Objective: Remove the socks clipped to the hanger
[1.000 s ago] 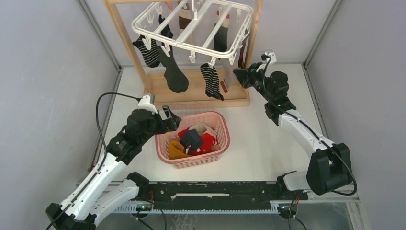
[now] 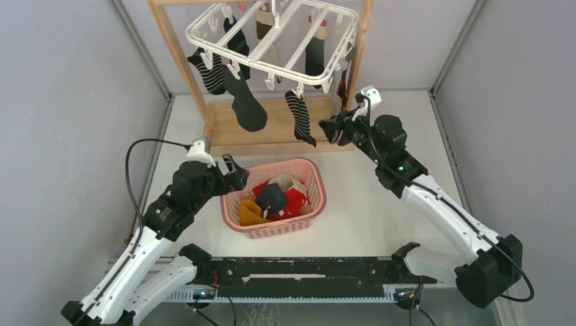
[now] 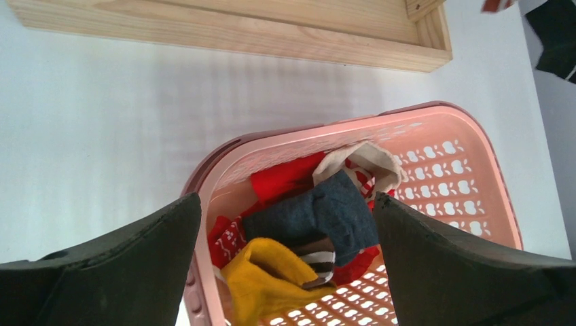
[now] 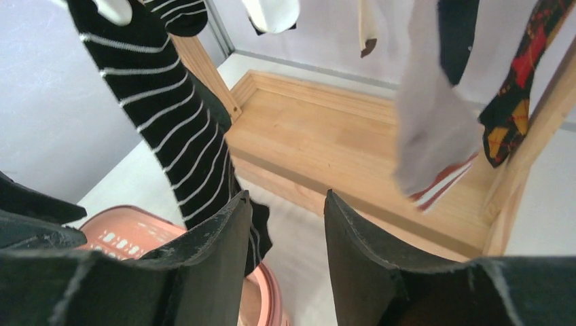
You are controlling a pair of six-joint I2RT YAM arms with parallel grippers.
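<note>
Socks hang from the white hanger (image 2: pixel 224 46): a grey sock (image 2: pixel 248 105), a black striped sock (image 2: pixel 299 115) and others. In the right wrist view the striped sock (image 4: pixel 170 122) hangs beside my part-open right gripper; a blurred pale sock (image 4: pixel 431 136) is above and right of it. The striped sock's toe shows between its fingers. My left gripper stands open over the pink basket (image 3: pixel 435 115), which holds a yellow sock (image 3: pixel 258 278), red and dark socks.
The wooden stand (image 2: pixel 166 34) carries the hanger, its base (image 4: pixel 306 129) behind the basket. The white table (image 2: pixel 380 217) is clear right of the basket.
My right gripper has moved left and forward, away from the stand's right post. The left arm has shifted slightly left and forward. The pale sock has swung.
</note>
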